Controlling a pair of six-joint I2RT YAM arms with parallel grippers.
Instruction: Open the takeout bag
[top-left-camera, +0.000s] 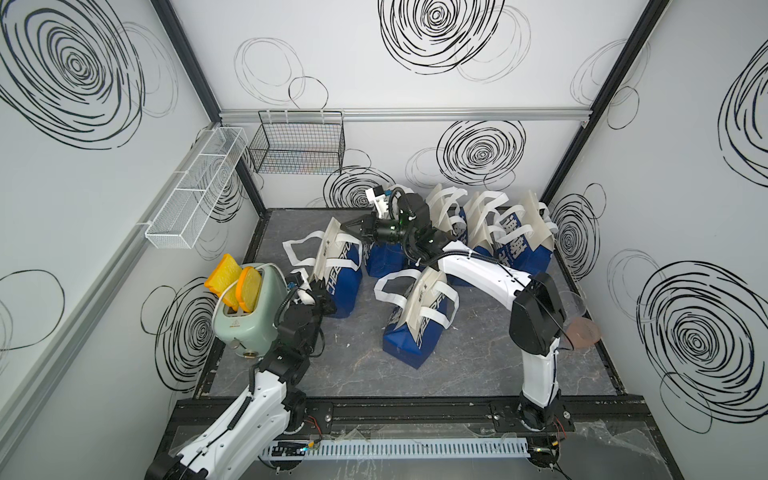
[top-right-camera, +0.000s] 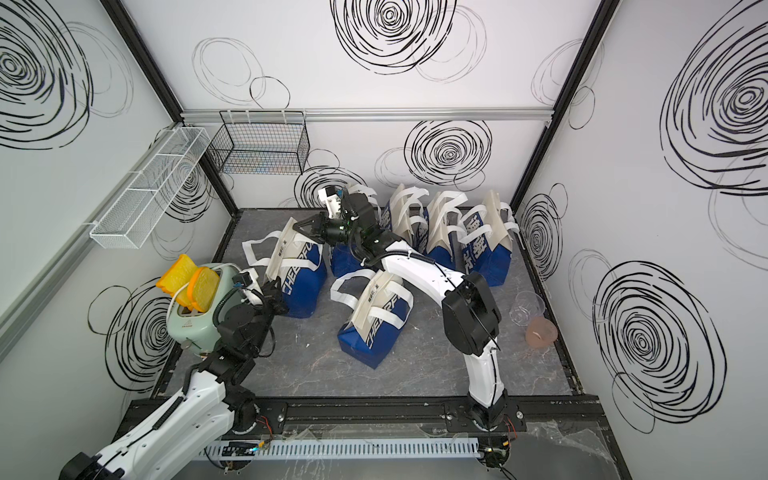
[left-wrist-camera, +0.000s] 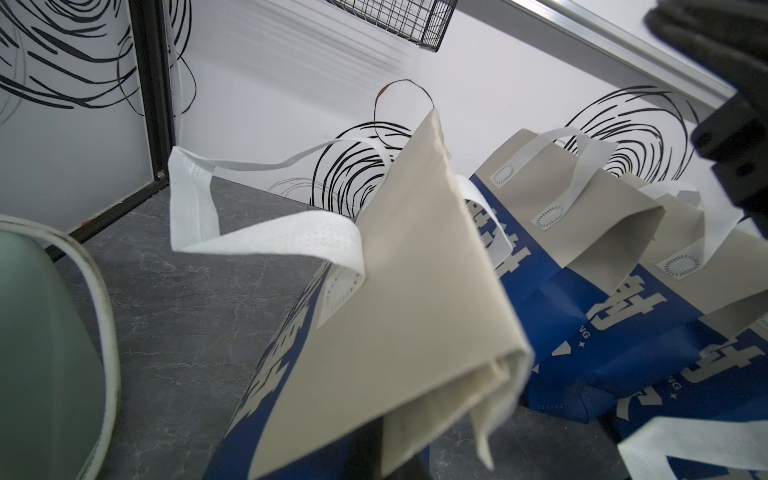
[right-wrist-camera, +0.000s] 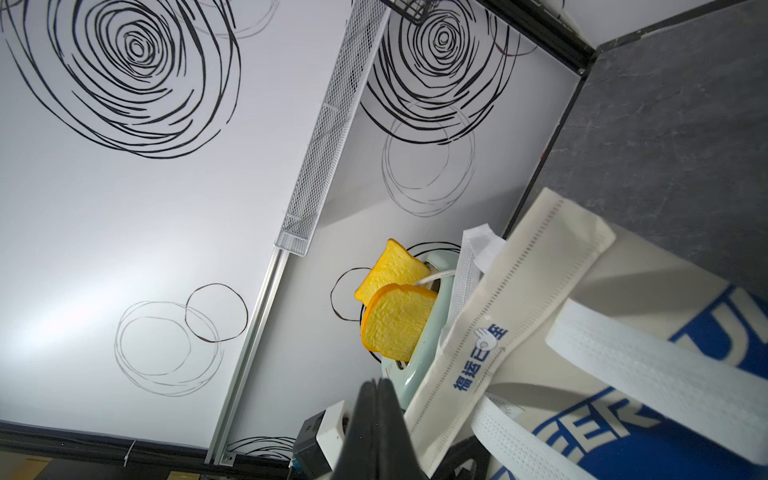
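The takeout bag (top-left-camera: 342, 276), blue below and beige at the top with white handles, stands upright at the left of the table. Its beige mouth (left-wrist-camera: 416, 304) is a narrow folded shape in the left wrist view. At the near end of that mouth is my left gripper (top-left-camera: 321, 297), shut; its fingertips are mostly hidden by the bag, so I cannot tell whether fabric lies between them. My right gripper is shut with nothing showing between its fingers, near the bag's far upper edge. The bag's beige rim (right-wrist-camera: 512, 312) shows to its right.
A green toaster (top-left-camera: 248, 320) with yellow toast (top-left-camera: 249, 289) stands left of the bag. Another blue bag (top-left-camera: 416, 332) stands front centre. Several more bags (top-left-camera: 524, 240) line the back. A clear cup with a pinkish end lies at the front right.
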